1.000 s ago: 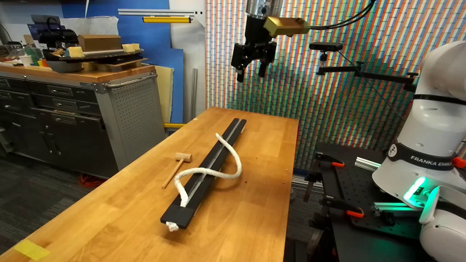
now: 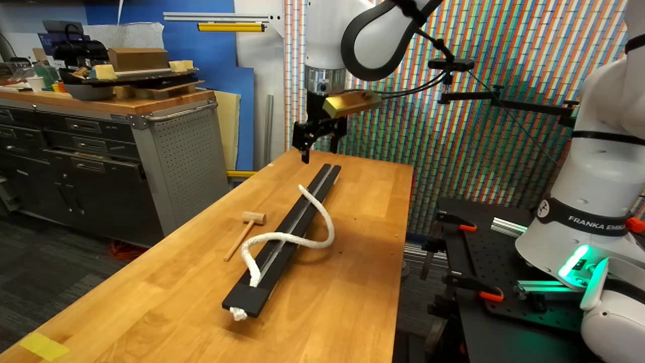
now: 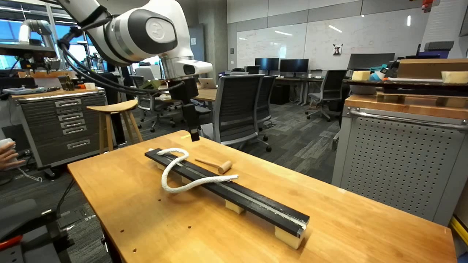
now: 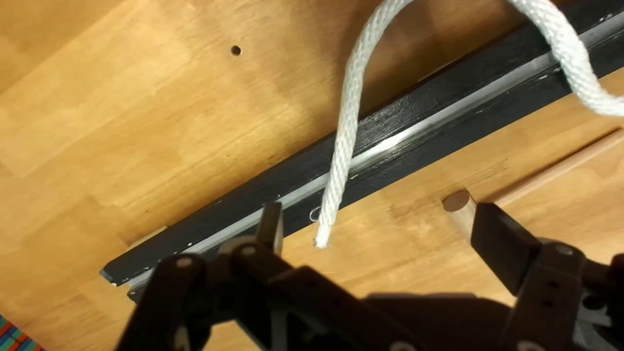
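A white rope (image 2: 326, 221) lies in a loose S-curve over a long black channel (image 2: 282, 248) with a pale groove. One rope end is at the channel's near end; the other, a free end (image 4: 322, 239), crosses the groove and overhangs the side, in the wrist view between my fingers but well below them. My gripper (image 2: 319, 155) hangs open above the table, nothing between its fingers. Beside the channel lies a wooden mallet (image 2: 254, 218), its head partly hidden behind a finger in the wrist view.
Pale blocks (image 3: 289, 237) hold the channel up off the wooden table (image 3: 144, 210). Bare tabletop extends on both sides of it. A grey tool cabinet (image 2: 181, 157) stands beyond the table, away from the arm's base.
In exterior view 1 my gripper has come down and shifted left, closer to the table. Rope, channel and mallet have stayed where they were.
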